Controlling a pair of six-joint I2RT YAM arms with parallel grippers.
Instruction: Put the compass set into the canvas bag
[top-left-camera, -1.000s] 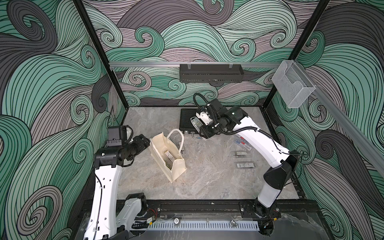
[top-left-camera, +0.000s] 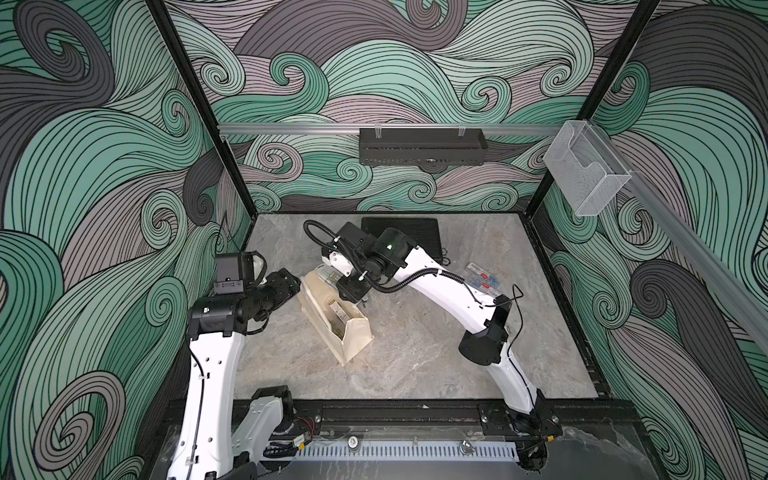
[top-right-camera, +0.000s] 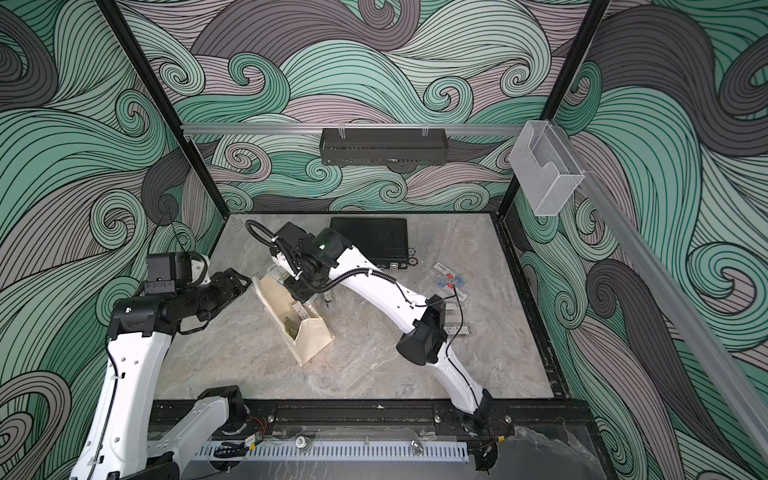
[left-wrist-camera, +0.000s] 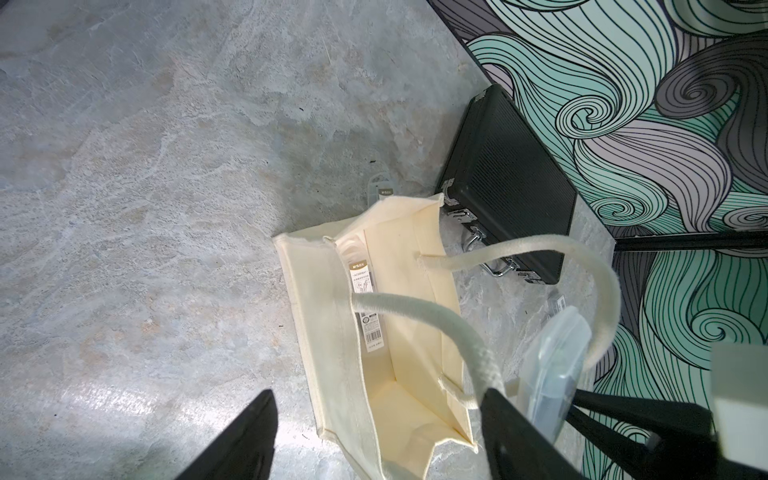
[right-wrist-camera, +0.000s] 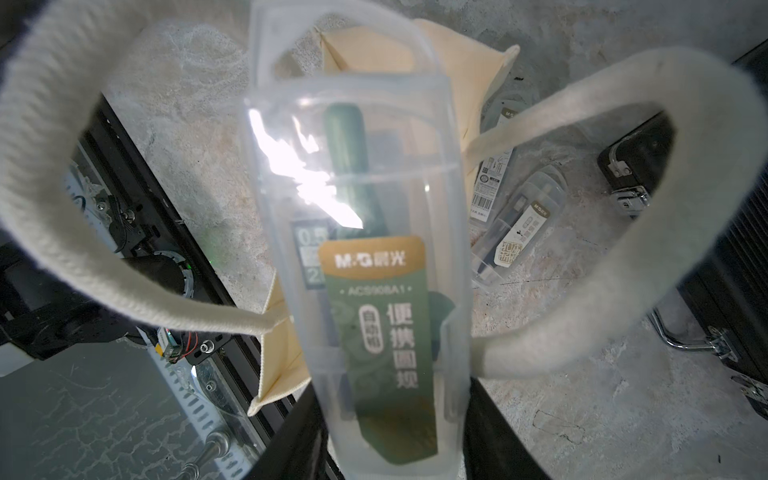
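Note:
The cream canvas bag (top-left-camera: 356, 340) stands on the table with its mouth open and its rope handles (left-wrist-camera: 604, 280) raised. A packaged set with a white label (left-wrist-camera: 364, 296) is inside it. My right gripper is shut on a compass set (right-wrist-camera: 384, 336), a clear plastic case with a green and gold label. In the left wrist view that compass set (left-wrist-camera: 556, 360) is up by the handles, over the bag's far side in that view; its exact height above the rim cannot be judged. At the bag's left, my left gripper is open and empty.
Two similar clear cases (right-wrist-camera: 524, 228) lie on the table beside the bag. A black hard case (top-right-camera: 372, 240) rests behind, its metal handle facing forward. Other packets (top-right-camera: 452, 280) are at the right. The front middle of the table is clear.
My right arm has swung left from near the black case to the bag, carrying the compass set; the arm now covers the bag's handles. The left arm and the bag have stayed put.

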